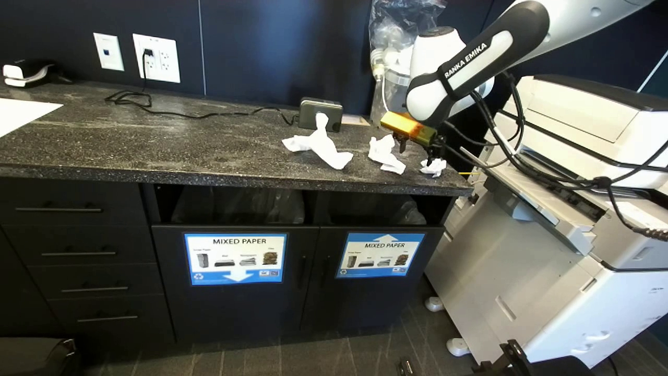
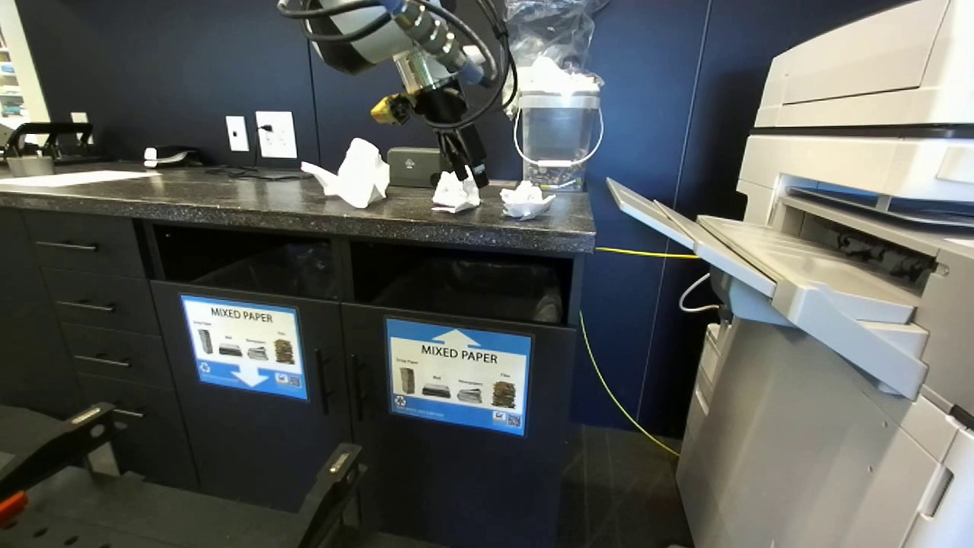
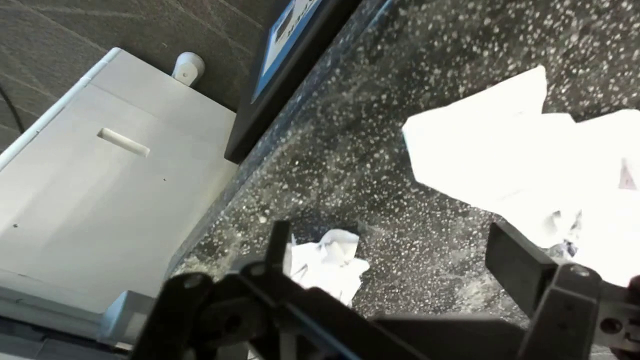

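Three crumpled white papers lie on the dark speckled counter: a larger left paper (image 1: 321, 147), a middle paper (image 1: 386, 155) and a small right paper (image 1: 433, 167) near the counter's right end. My gripper (image 1: 416, 150) is above that end, fingers pointing down. In the wrist view its fingers stand wide apart, holding nothing. There the small right paper (image 3: 330, 264) shows beside the left finger (image 3: 277, 246), partly hidden by the gripper. A broad white paper (image 3: 480, 144) reaches in beyond the right finger (image 3: 519, 264); bare counter shows between.
Below the counter are two bin openings with mixed paper signs (image 1: 236, 259). A grey box (image 1: 320, 115) and a clear bucket (image 2: 555, 128) stand along the wall. The printer (image 1: 551, 250) is close on the right. Free counter (image 1: 188, 138) stretches left.
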